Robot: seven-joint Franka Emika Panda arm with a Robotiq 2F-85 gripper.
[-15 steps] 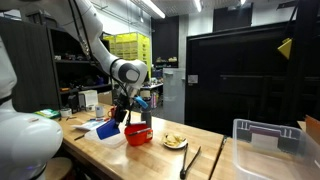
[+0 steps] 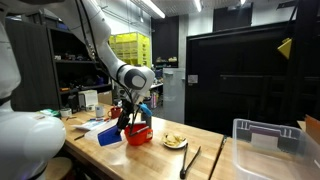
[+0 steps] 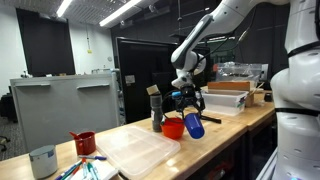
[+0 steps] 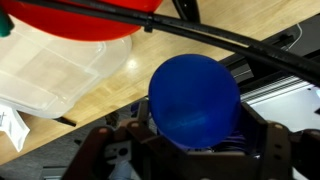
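A blue cup hangs tilted above the near part of the table, and my gripper is shut on it. In the wrist view the round blue end of the cup fills the space between the fingers. Exterior view 2 has the cup close to the front of the table, beside a red bowl. That bowl shows at the upper left of the wrist view, apart from the cup. What the bowl or the cup contains cannot be made out.
Dark sticks lie on the table to the right, near a plate of yellowish food. A clear bin stands at the far right. Exterior view 2 shows a pale translucent tray, a red mug and several pens.
The arm has come down a little and shifted slightly right, toward the red bowl. The blue cup has gone slightly lower with it, still held. The bowl and the plate have stayed put.
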